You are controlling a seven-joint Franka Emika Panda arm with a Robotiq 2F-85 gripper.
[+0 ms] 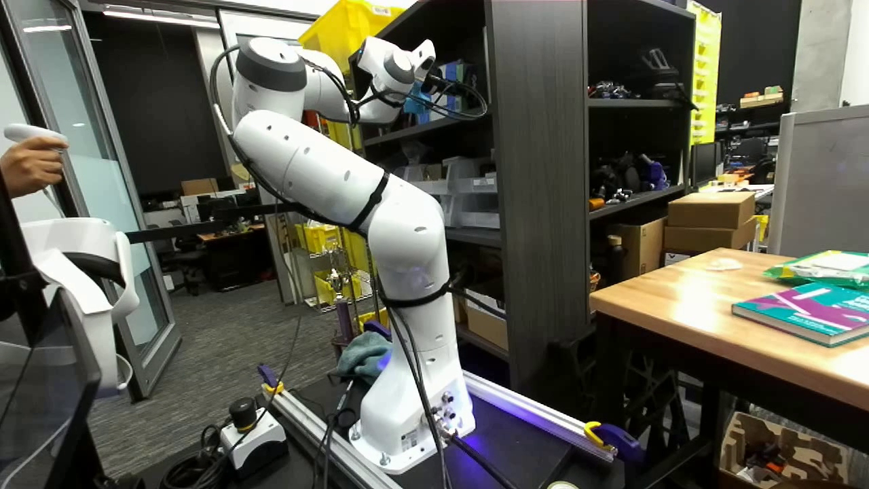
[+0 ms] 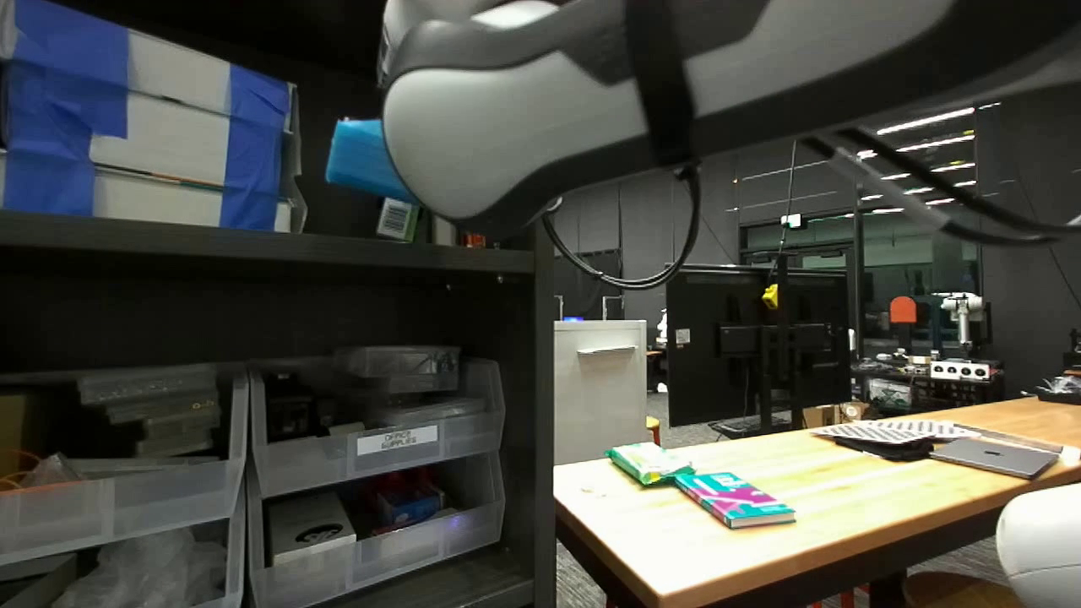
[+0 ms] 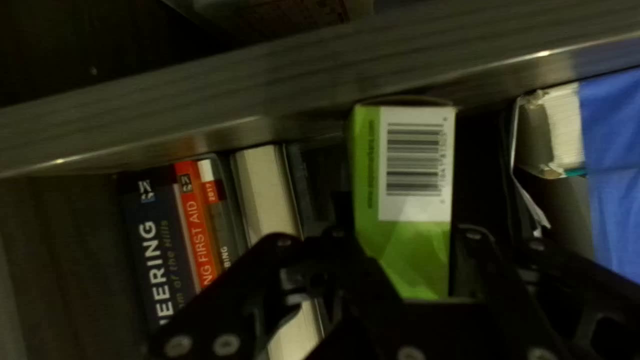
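Observation:
A green box with a white barcode label (image 3: pixel 414 162) stands between the fingers of my gripper in the wrist view, and the gripper is shut on it. The dark fingers flank its lower part; where they press on it is hard to make out. In exterior view 1 the gripper (image 1: pixel 436 81) is high up at the bookshelf's upper opening, small and partly lost against dark shelving. Below the arm in exterior view 2, the box's barcode end (image 2: pixel 397 219) peeks out near the shelf edge, while the gripper itself is hidden by the arm.
Upright books (image 3: pixel 159 246) are at the right of the shelf, and a blue-taped stack (image 3: pixel 612 168) is at the left. A shelf board (image 3: pixel 288 90) runs close by the box. Clear bins (image 2: pixel 375 446) sit below. A wooden table (image 2: pixel 649 547) holds a teal book (image 2: pixel 735 496).

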